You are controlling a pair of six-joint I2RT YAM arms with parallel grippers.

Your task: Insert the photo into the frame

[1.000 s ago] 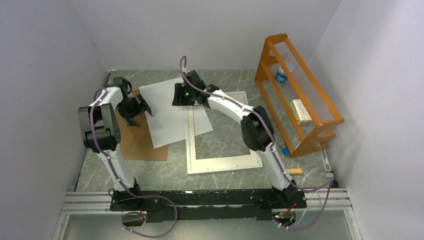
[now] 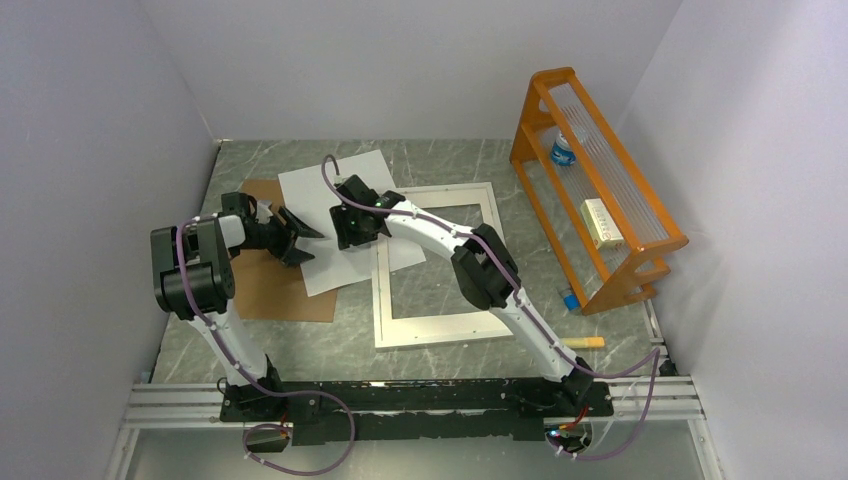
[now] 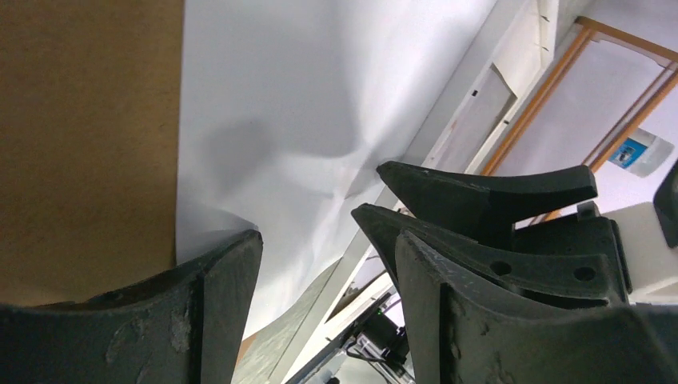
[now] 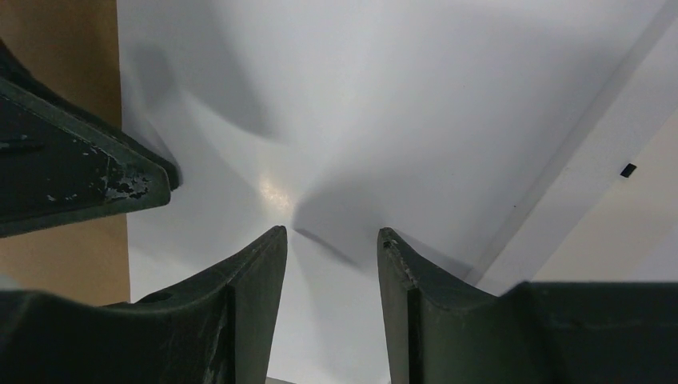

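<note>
A white sheet (image 2: 315,265) lies across the brown board (image 2: 280,305) and under the edge of the white frame (image 2: 445,326); in both wrist views it fills much of the surface. My left gripper (image 2: 290,238) is at the sheet's left part, open, its fingers low over the paper with nothing visible between them. My right gripper (image 2: 352,228) is low over the middle of the sheet, beside the frame's left side; in the right wrist view its fingertips (image 4: 276,240) stand apart over plain paper, with nothing visibly held.
A wooden rack (image 2: 630,160) with a bottle (image 2: 562,153) and a box (image 2: 602,222) stands at the right. A yellow item (image 2: 585,342) lies near the front right. Grey surface is clear behind and in front of the board.
Over the last second my right gripper came forward and left onto the sheet's middle. My left gripper moved forward and right, from over the board onto the sheet.
</note>
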